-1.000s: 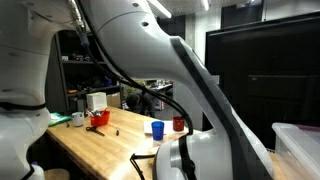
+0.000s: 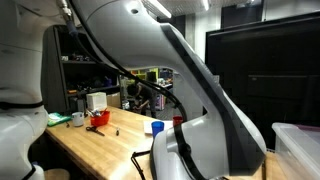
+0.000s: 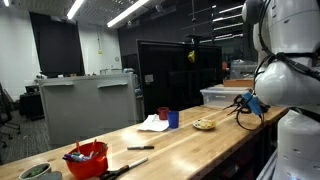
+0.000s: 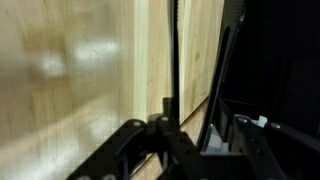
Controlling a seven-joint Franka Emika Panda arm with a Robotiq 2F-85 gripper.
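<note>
Beyond the table's near edge, at the right of exterior view 2, my gripper (image 3: 248,105) hangs low beside the arm. In the wrist view my gripper has long dark strips (image 4: 174,55) reaching forward from it over the wood. It appears shut on a long dark object, whose kind I cannot tell. The white arm hides most of the gripper in exterior view 1. On the table stand a blue cup (image 3: 173,119), a red mug (image 3: 163,112) and a plate (image 3: 205,125) with yellowish food.
A red basket (image 3: 86,158) with utensils sits at the far end, near dark-handled tools (image 3: 125,168). A white cloth (image 3: 153,123) lies behind. The clear bin (image 3: 225,96) is near the arm. Much of the middle table is bare.
In exterior view 1 the arm's lower part has shifted and swung over, now covering part of the red mug. The objects on the table look unmoved.
</note>
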